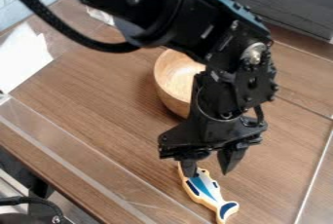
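Observation:
A flat wooden fish piece [208, 191], painted blue and white with a light wood edge, lies on the wooden table near the front. My black gripper [209, 167] is over its upper end, fingers pointing down and apart, one at each side of that end or just above it; whether they touch it I cannot tell. Behind the gripper a round wooden bowl [176, 72] stands on the table, partly hidden by the arm.
The table [104, 101] is clear left of the bowl. White paper [19, 57] lies at the far left. Clear strips or edges run along the table's front and right. A black cable hangs at the lower left.

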